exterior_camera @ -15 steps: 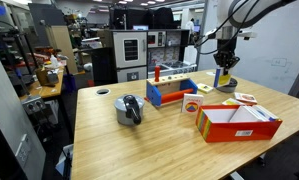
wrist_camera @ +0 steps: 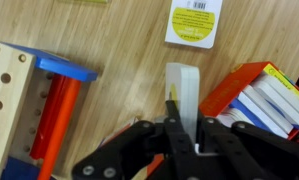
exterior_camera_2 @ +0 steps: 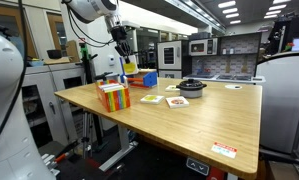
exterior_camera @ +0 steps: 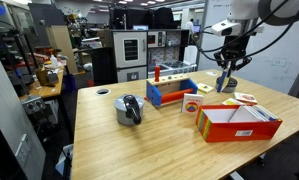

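My gripper is shut on a thin box [wrist_camera: 184,85], whose narrow pale edge with a yellow strip faces the wrist camera. In exterior view 1 the box [exterior_camera: 223,80] shows mostly a blue side, hanging below the gripper [exterior_camera: 227,66] over the far right of the table. Exterior view 2 shows a yellow face of the box [exterior_camera_2: 130,68] beneath the gripper [exterior_camera_2: 126,54]. The black fingers hide its lower part in the wrist view.
An open red box [exterior_camera: 229,128] holding white, book-like items stands at the table's right front. Behind it are a blue-and-red wooden toolbox [exterior_camera: 171,90] and a standing card [exterior_camera: 192,105]. A lidded pot [exterior_camera: 128,110] stands left. The front left tabletop is bare.
The arm is at the back right in exterior view 1, still with the box. The box has turned, its yellow side showing less and its blue side more.
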